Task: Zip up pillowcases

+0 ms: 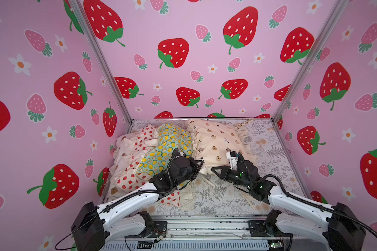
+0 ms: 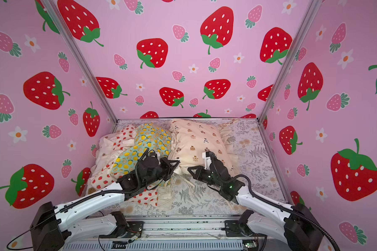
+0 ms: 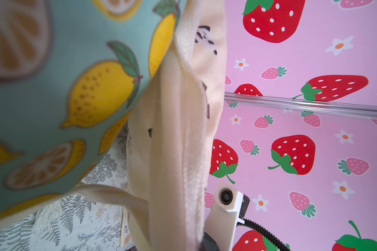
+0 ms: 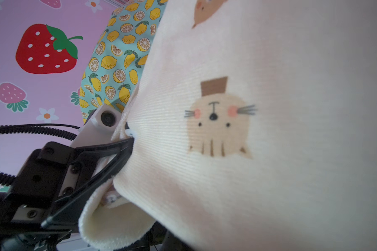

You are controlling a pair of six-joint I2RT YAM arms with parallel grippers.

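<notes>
A cream pillowcase with animal prints (image 1: 217,140) lies puffed up in the middle, its near edge reaching both grippers. My left gripper (image 1: 202,162) is shut at its near left corner. In the right wrist view, the left gripper's black fingers (image 4: 117,154) pinch the cream fabric (image 4: 280,138), which draws into folds at their tips. My right gripper (image 1: 212,169) is shut at the near edge, just right of the left one, with nothing seen between its fingers. Cream edging (image 3: 176,159) runs down the middle of the left wrist view. No zipper pull can be made out.
A lemon-print pillowcase (image 1: 171,138) lies left of the cream one, over crumpled strawberry-print fabric (image 1: 127,179). Patterned table cloth (image 1: 266,146) is bare at the right and in front. Pink walls (image 1: 213,62) enclose the back and sides.
</notes>
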